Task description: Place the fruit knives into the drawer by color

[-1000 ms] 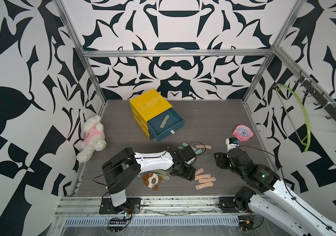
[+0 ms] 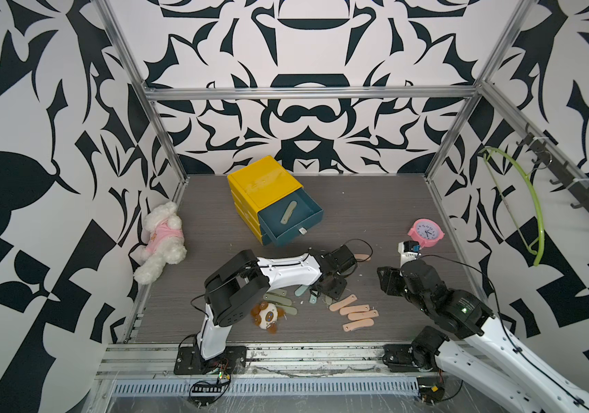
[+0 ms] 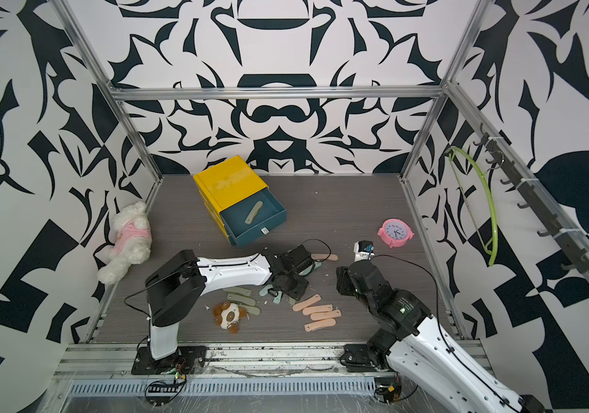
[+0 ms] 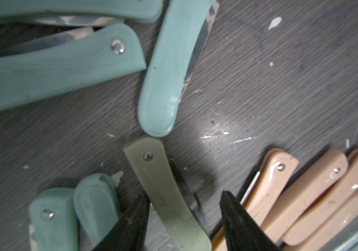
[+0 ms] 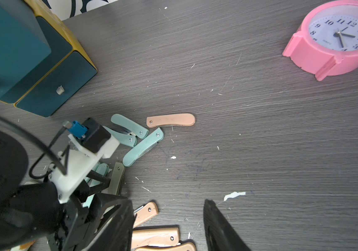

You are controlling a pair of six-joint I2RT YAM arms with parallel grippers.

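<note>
My left gripper is open, hanging over an olive knife (image 4: 162, 184) that shows between its fingers. Mint knives (image 4: 170, 71) lie above and beside it, pink knives (image 4: 304, 192) to its right. A single pink knife (image 5: 170, 119) lies farther back. Olive knives (image 3: 242, 300) lie near the left arm. One olive knife (image 2: 288, 212) is in the pulled-out top blue drawer (image 2: 308, 224) of the yellow cabinet (image 2: 264, 180). My right gripper stands open at the right side, above the table, with nothing held.
A pink clock (image 2: 426, 232) stands at the back right. A white plush bear (image 2: 160, 247) lies at the left edge and a brown-and-white toy (image 2: 267, 316) at the front. The table is clear behind the knives on the right.
My left gripper has moved toward the back and up in the top left view, and its arm has shifted right. The right arm is nearly still.
</note>
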